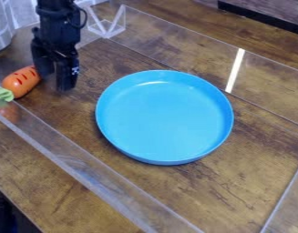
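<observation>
My black gripper (54,72) hangs at the upper left, pointing down beside an orange toy carrot (22,80) with pale green leaves, which lies at the left edge. The dark fingers overlap one another against the wood, so their opening is hard to make out. A large round blue plate (165,116) lies in the middle, right of the gripper and carrot.
The wooden table (224,200) is bordered by clear plastic strips along the left front, back and right. Bare wood lies behind the plate and in front of it. A pale object (3,23) is at the upper left corner.
</observation>
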